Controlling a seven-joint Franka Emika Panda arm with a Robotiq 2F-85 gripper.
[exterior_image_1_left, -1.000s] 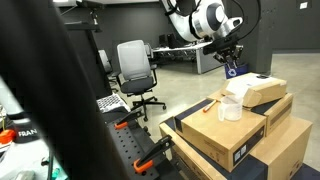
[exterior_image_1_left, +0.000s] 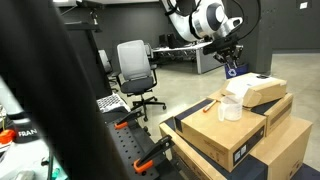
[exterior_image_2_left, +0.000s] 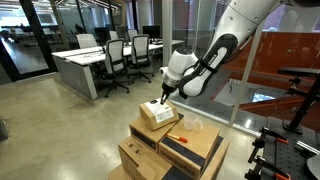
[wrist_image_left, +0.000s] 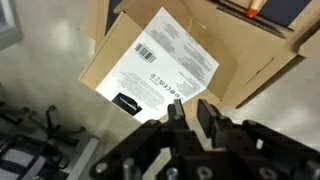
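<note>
In the wrist view my gripper is open, its two dark fingertips apart with nothing between them. Below it lies a cardboard box (wrist_image_left: 228, 50) carrying a white printed label (wrist_image_left: 150, 65) with a barcode and a black square. The fingertips overlap the lower right edge of the label in the picture; whether they touch it I cannot tell. The box with the white label (exterior_image_2_left: 158, 109) rests at the rear of the stacked boxes. An orange stick-like item (exterior_image_2_left: 177, 137) and a translucent container (exterior_image_1_left: 231, 107) sit on the nearer box top (exterior_image_1_left: 215, 133). I can make out the gripper in both exterior views.
My white arm comes in from above, reaching over the boxes. A blue object (exterior_image_1_left: 235, 71) is at the back. Office chairs (exterior_image_1_left: 137, 70) stand beyond. Open floor (exterior_image_2_left: 60, 130) lies beside the stack.
</note>
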